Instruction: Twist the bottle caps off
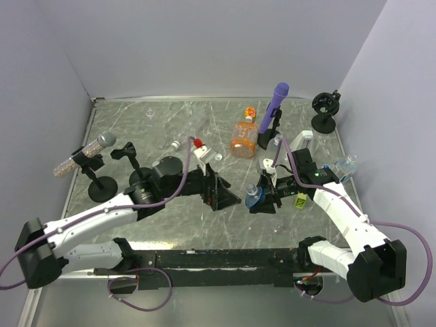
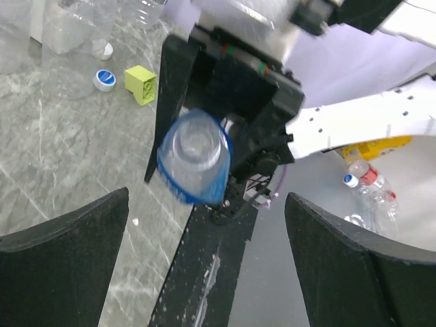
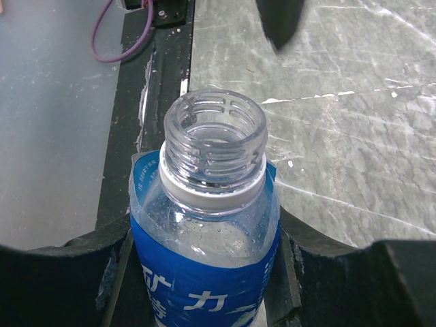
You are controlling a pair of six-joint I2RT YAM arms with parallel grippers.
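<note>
A clear bottle [image 3: 204, 259] with a blue label is clamped by my right gripper [image 1: 262, 199]; its threaded neck is bare, with no cap on it. The left wrist view shows this bottle [image 2: 194, 153] from above, between and beyond the open fingers of my left gripper. In the top view my left gripper [image 1: 225, 191] is a short way left of the bottle, apart from it. A small blue-and-white cap [image 2: 105, 80] lies on the table in the left wrist view.
An orange jar [image 1: 243, 143], a purple microphone [image 1: 272, 105] on a stand and more clear bottles [image 1: 347, 167] stand toward the back and right. Microphone stands [image 1: 102, 189] occupy the left. A yellow block [image 2: 139, 85] lies near my right gripper.
</note>
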